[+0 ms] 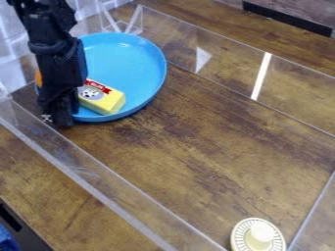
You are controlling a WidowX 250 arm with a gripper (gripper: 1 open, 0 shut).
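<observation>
My black gripper (59,98) reaches down from the top left at the left side of a blue bowl (131,61). Its fingers are low by the bowl's left rim, and what lies between them is hidden. A yellow and white box (105,97) with a red label lies in the bowl, just right of the gripper. Something orange shows partly behind the gripper at the left.
Clear plastic walls edge the wooden table (210,147), whose middle and right are free. A round cream lid-like object (258,235) lies at the bottom right. A blue item shows at the bottom left corner.
</observation>
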